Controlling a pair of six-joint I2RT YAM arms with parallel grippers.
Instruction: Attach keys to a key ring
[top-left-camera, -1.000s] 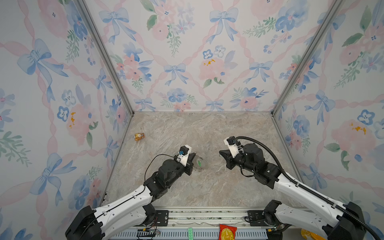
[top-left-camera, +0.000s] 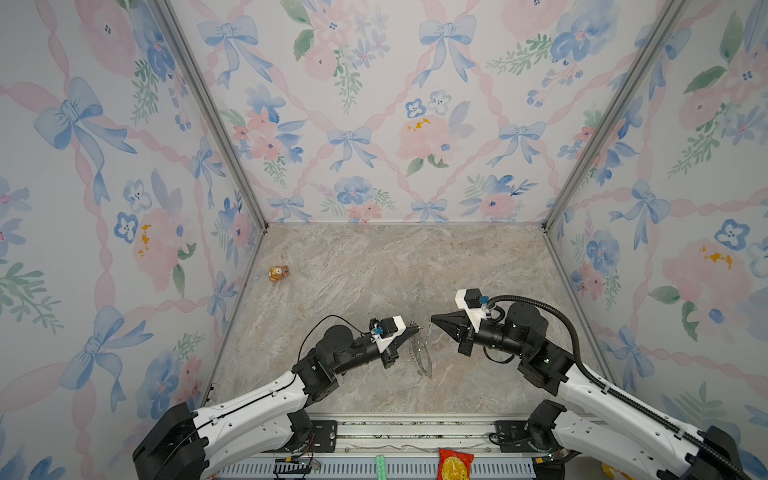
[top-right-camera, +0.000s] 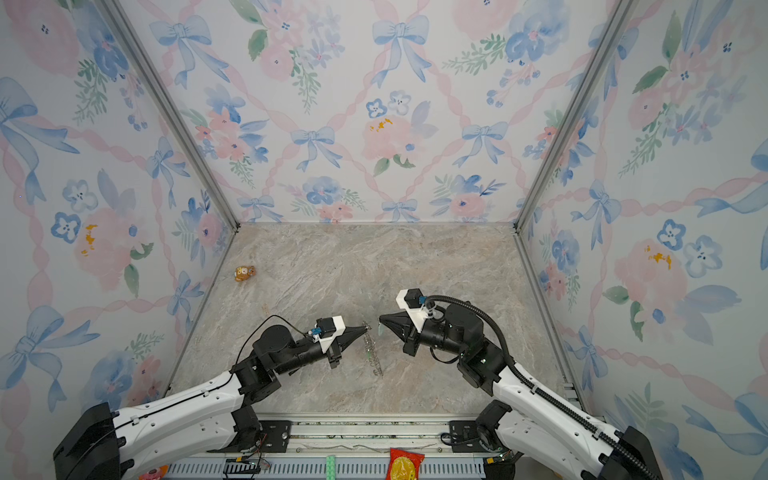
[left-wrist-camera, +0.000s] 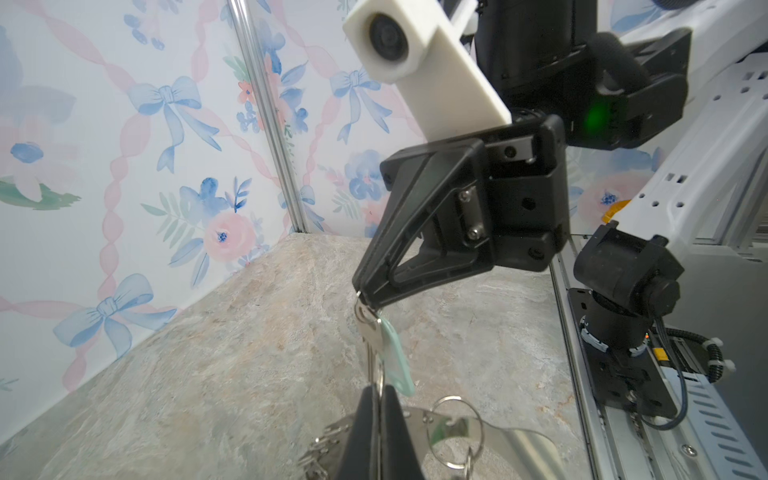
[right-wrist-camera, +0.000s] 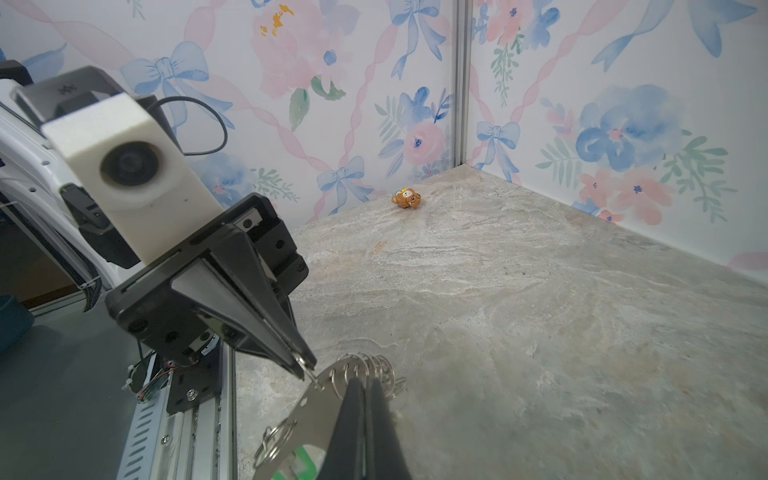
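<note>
A silvery metal plate (top-left-camera: 424, 361) with several small wire loops along its edges hangs below my left gripper, whose shut tips hold it by a thin piece at its upper edge. In the right wrist view, a green patch shows at the lower part of this plate (right-wrist-camera: 302, 416). From the shut tips of my right gripper hangs a small metal key-like piece (left-wrist-camera: 369, 329) with a pale teal strip (left-wrist-camera: 397, 361) beside it. The two grippers face each other a short gap apart, above the table. Whether key and plate touch is unclear.
An orange-brown toy (top-left-camera: 278, 273) sits at the far left of the marbled table (top-left-camera: 344, 264). Patterned walls enclose the back and sides. Beyond the front edge lies a red and yellow packet (top-left-camera: 454, 465). Most of the tabletop is bare.
My left gripper has moved right and toward the front, and the plate now appears narrower from above. The right gripper has come slightly left and toward the front, narrowing the gap.
</note>
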